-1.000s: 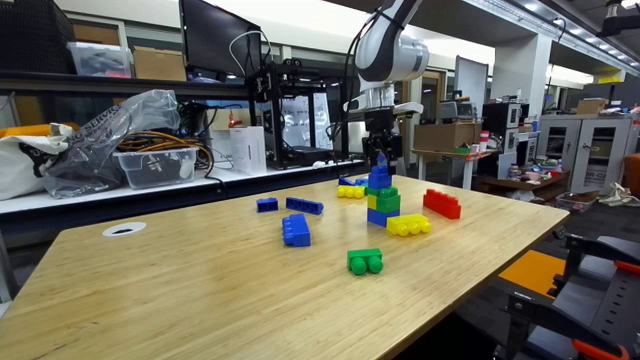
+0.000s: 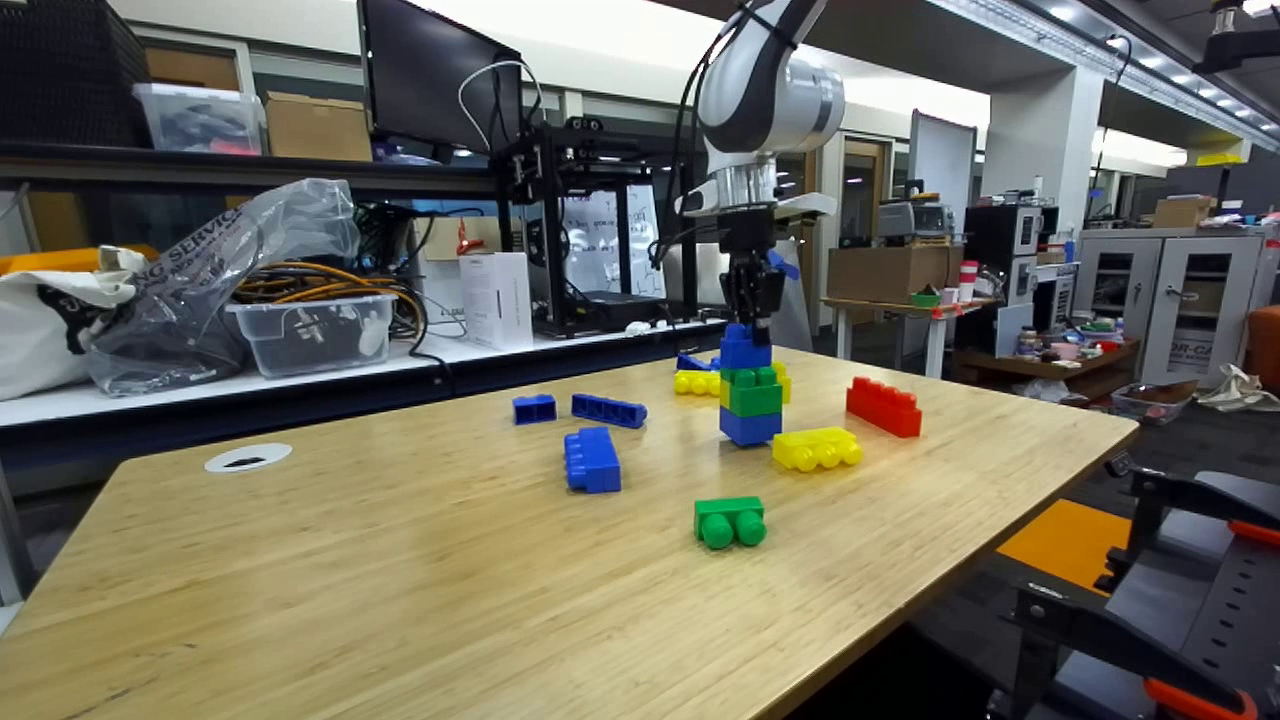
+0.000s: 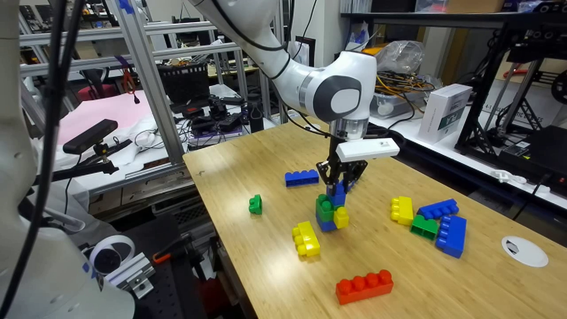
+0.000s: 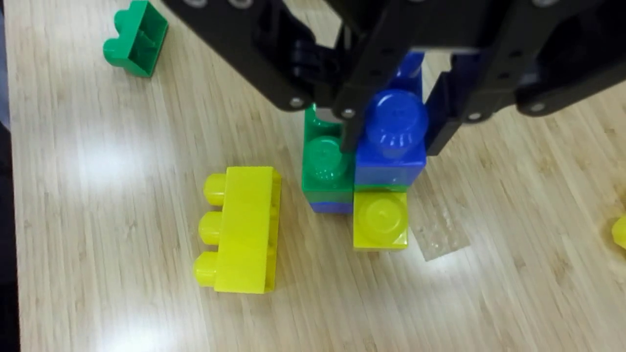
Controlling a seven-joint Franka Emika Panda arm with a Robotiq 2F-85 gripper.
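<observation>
A compact stack of bricks [image 2: 756,394] has blue at its base, green and yellow in the middle and a blue brick [image 4: 394,120] on top. My gripper is shut on that top blue brick, one finger on each side of it. The stack's green brick [image 4: 326,158] lies left of the fingers in the wrist view, and its yellow brick [image 4: 381,218] juts out below them. From the second exterior view, my gripper [image 3: 337,187] comes down on the stack from above. Whether the stack's base touches the table is hard to tell.
Close to the stack lie a loose yellow brick [image 3: 306,239], a red brick [image 3: 364,287] and a small green brick [image 3: 255,204]. A blue brick [image 2: 593,461] sits left of it. Several bricks cluster farther off, including a blue one [image 3: 452,235]. The table's near left is clear.
In exterior view 1, my gripper has moved only slightly left, closing round the top blue brick. The whole stack has shifted slightly left and turned; the loose bricks have stayed put.
</observation>
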